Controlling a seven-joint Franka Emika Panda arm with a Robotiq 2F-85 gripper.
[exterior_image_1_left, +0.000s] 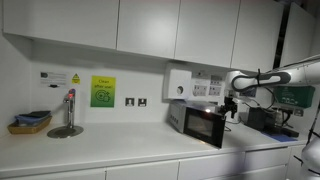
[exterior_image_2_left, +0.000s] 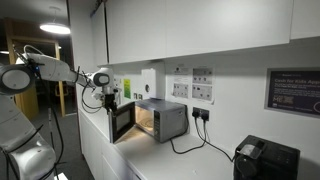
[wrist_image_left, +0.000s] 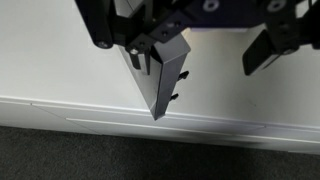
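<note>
The microwave (exterior_image_2_left: 172, 119) stands on the counter with its dark door (exterior_image_2_left: 123, 120) swung open, and part of its lit inside shows. From exterior view 1, the door (exterior_image_1_left: 206, 128) faces the room. My gripper (exterior_image_1_left: 230, 104) is by the door's upper edge, on the side away from the sink. In the wrist view my gripper is open, its dark fingers (wrist_image_left: 266, 48) wide apart. The grey door edge (wrist_image_left: 170, 78) lies close beside the left finger; whether they touch I cannot tell. Nothing is gripped between the fingers.
A white counter (exterior_image_1_left: 120, 148) runs along the wall, mostly clear between microwave and sink tap (exterior_image_1_left: 69, 112). A basket (exterior_image_1_left: 30, 122) sits at the far left. A black appliance (exterior_image_2_left: 265, 160) stands nearer than the microwave in exterior view 2. Cupboards (exterior_image_1_left: 145, 28) hang above.
</note>
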